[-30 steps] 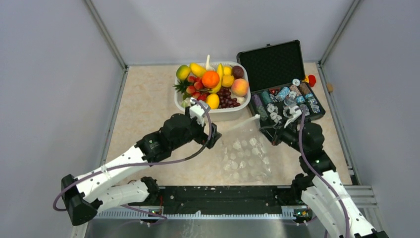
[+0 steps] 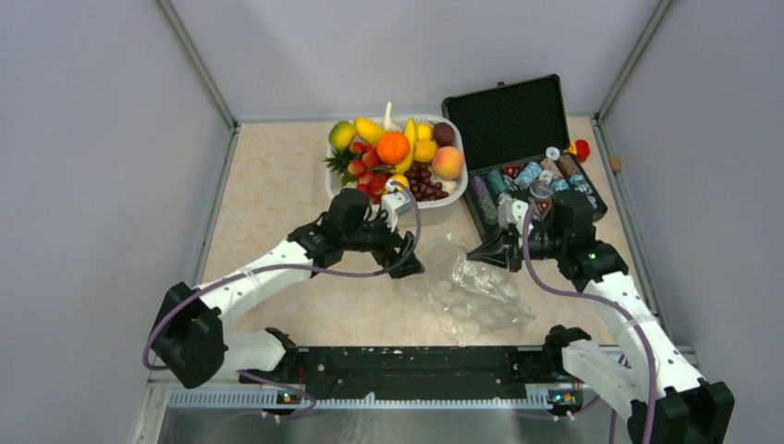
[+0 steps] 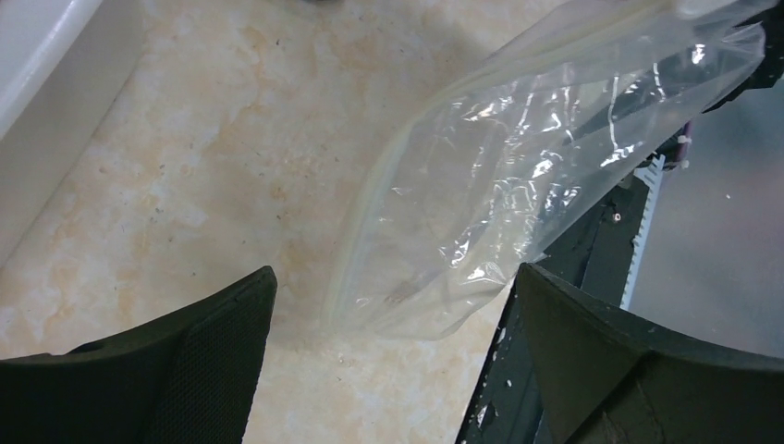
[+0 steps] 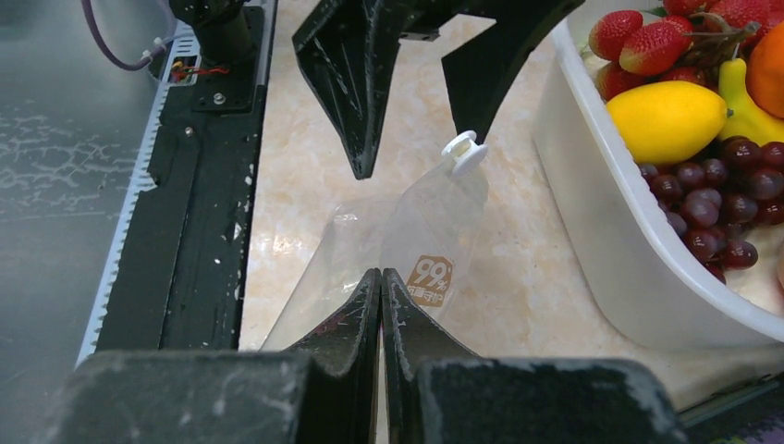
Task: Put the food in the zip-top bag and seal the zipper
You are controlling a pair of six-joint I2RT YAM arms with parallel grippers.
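Note:
A clear zip top bag (image 2: 467,296) hangs from my right gripper above the table between the arms; its zipper strip and white slider (image 4: 465,153) show in the right wrist view. My left gripper (image 2: 407,262) is open at the bag's left, the bag (image 3: 444,213) ahead of its spread fingers in the left wrist view. My right gripper (image 2: 485,254) is shut at the bag's upper right; film is between its tips. The food sits in a white tub (image 2: 416,211): orange, bananas, lemons, grapes, strawberries, peach and other fruit.
An open black case (image 2: 499,120) with poker chips stands at the back right. The tub's wall (image 3: 65,111) is close to my left gripper. The table's left part is clear; a dark rail runs along the front edge.
My left gripper has moved right and forward toward the bag. The right gripper has moved left, and the bag's lower part has shifted right.

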